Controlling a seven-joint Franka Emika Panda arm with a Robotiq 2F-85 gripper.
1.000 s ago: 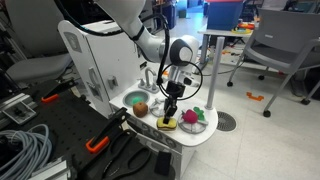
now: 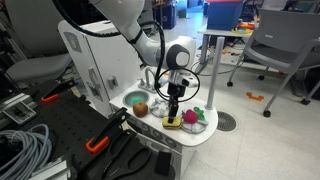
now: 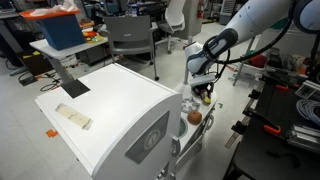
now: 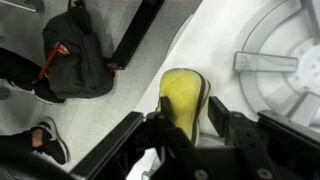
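A yellow sponge (image 2: 172, 125) with a dark side lies at the front of the white toy-kitchen counter (image 2: 205, 143). My gripper (image 2: 177, 114) points down right at it. In the wrist view the yellow sponge (image 4: 186, 88) shows between and just beyond the dark fingertips, which look close to its sides. Whether they press on it cannot be made out. From exterior view 2 the sponge (image 3: 207, 99) is small and partly covered by the gripper.
Right of the sponge are a pink-red item (image 2: 191, 116) and a grey round piece (image 4: 270, 62). To the left stand a brown round object (image 2: 140, 109) and a sink (image 2: 134, 98). A black backpack (image 4: 75, 55) is on the floor beyond the counter's edge.
Over the last second the sponge and gripper have shifted slightly right along the counter's front. Between about a second ago and now, the sponge's position is slightly changed.
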